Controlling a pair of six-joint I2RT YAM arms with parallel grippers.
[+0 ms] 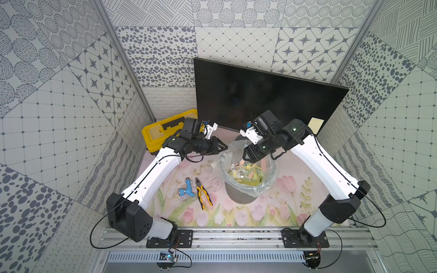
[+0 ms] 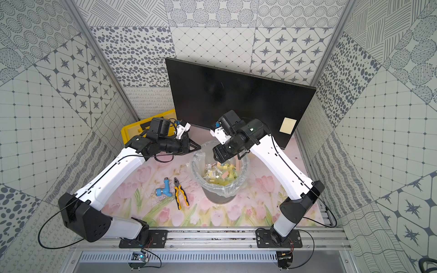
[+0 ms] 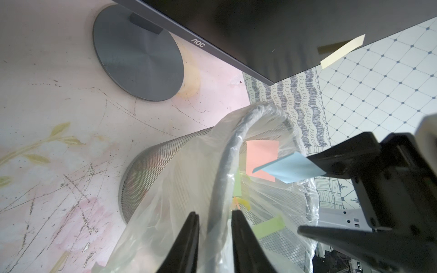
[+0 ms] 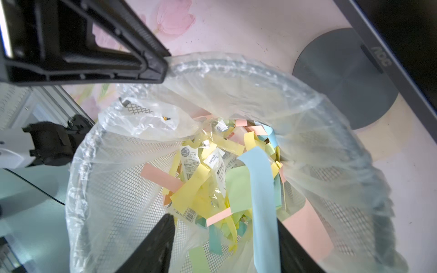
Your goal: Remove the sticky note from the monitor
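Note:
A pale yellow sticky note (image 1: 316, 125) is on the lower right of the monitor's black screen (image 2: 227, 95). Over the lined mesh bin (image 2: 218, 186), my right gripper (image 1: 249, 152) carries a light blue slip (image 4: 259, 200) at its tip, seen in both wrist views; how tightly its fingers sit is unclear. My left gripper (image 1: 218, 146) hangs at the bin's left rim, its fingers (image 3: 191, 236) spread apart around the view of the plastic liner, which may lie just beyond them. The bin holds several coloured paper scraps.
A yellow toolbox (image 1: 157, 132) stands behind the left arm. Blue tool (image 1: 186, 188) and pliers (image 1: 203, 195) lie left of the bin. The monitor stand (image 3: 136, 59) is behind the bin; the table right of it is clear.

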